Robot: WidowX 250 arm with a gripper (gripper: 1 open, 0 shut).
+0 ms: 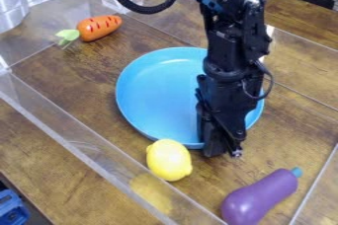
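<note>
My black gripper [218, 130] reaches down into a blue round plate [152, 96] at its right side, fingertips low near the front rim. Whatever is between the fingers is hidden by the gripper body. A yellow toy lemon [169, 160] lies just in front of the plate, and a purple toy eggplant [258, 197] lies at the front right.
An orange toy carrot [101, 28] lies at the back left on the wooden table [73, 71]. A clear plastic edge crosses the lower left, with a blue object [11, 209] beyond it in the corner.
</note>
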